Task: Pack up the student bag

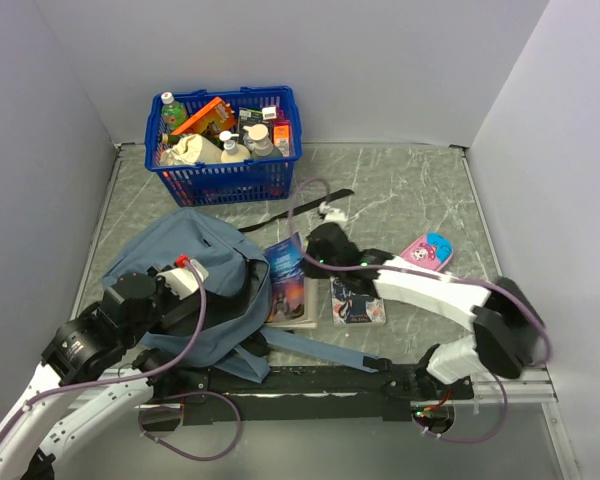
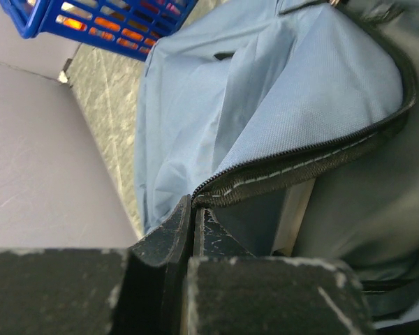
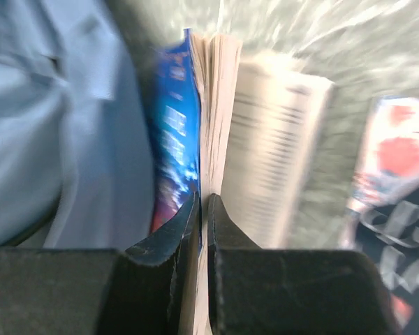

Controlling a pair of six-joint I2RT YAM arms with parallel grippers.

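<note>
The blue-grey bag (image 1: 185, 245) lies open at left. My left gripper is shut on its zippered edge (image 2: 300, 157). Just right of the bag, my right gripper is shut on a book with a blue cover (image 3: 174, 125), held edge-up; the book's own pale pages lie open beside the gripper. A dark patterned book (image 1: 358, 308) lies further right, under the right arm. A pink pencil case (image 1: 425, 252) is at the right.
A blue basket (image 1: 223, 180) full of bottles and boxes stands at the back. Straps (image 1: 320, 345) trail from the bag. The back right floor is clear.
</note>
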